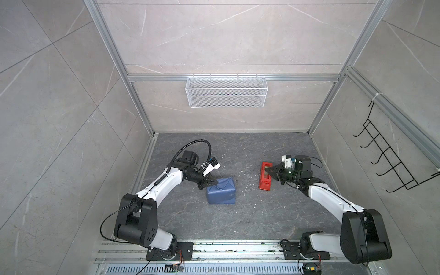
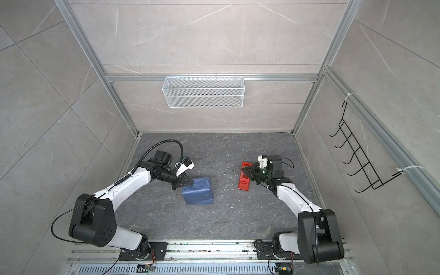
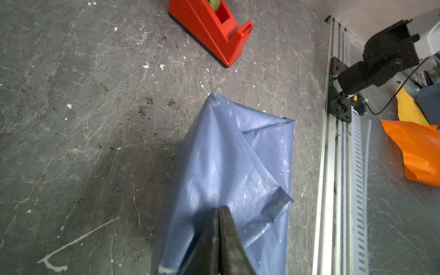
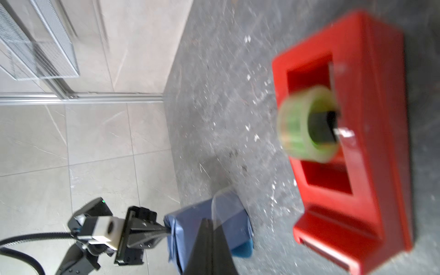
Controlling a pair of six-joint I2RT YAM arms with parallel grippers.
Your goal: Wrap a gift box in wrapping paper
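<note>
The gift box in blue wrapping paper [image 1: 221,191] rests on the floor left of centre. In the left wrist view its folded end flap [image 3: 252,201] shows. My left gripper lies against the paper, fingertips close together; whether paper is between them is hidden. Right of the box stands a red tape dispenser [image 4: 380,137] with a greenish tape roll [image 4: 302,123]. Over its right side is my right gripper, its fingers shut. A clear strip of tape [image 4: 226,206] sticks out from the fingertips in the right wrist view.
A white wire basket [image 1: 226,91] hangs on the back wall, and a black hook rack [image 1: 389,155] on the right wall. Orange paper [image 3: 417,151] lies outside the floor's front rail. Bare floor [image 1: 247,188] separates the box from the dispenser.
</note>
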